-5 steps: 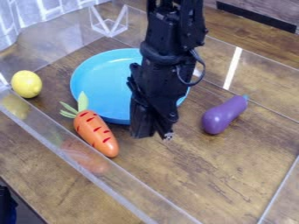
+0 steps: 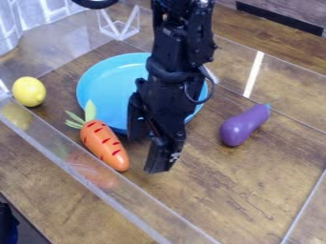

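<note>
The black gripper [image 2: 156, 151] hangs low over the wooden board, just right of an orange toy carrot [image 2: 105, 144] with green leaves, in front of a blue plate [image 2: 105, 80]. It is open; nothing clearly shows between its dark fingers. The arm hides the middle of the plate. A purple eggplant [image 2: 243, 125] lies right of the plate, and a yellow lemon [image 2: 29, 91] lies at the far left.
A clear plastic wall runs diagonally along the left and front, beside the carrot. The board [image 2: 249, 191] is bare at the front right and behind the eggplant.
The gripper has moved down and slightly toward the front, its fingers now lower beside the carrot. The carrot, plate, eggplant and lemon have not moved.
</note>
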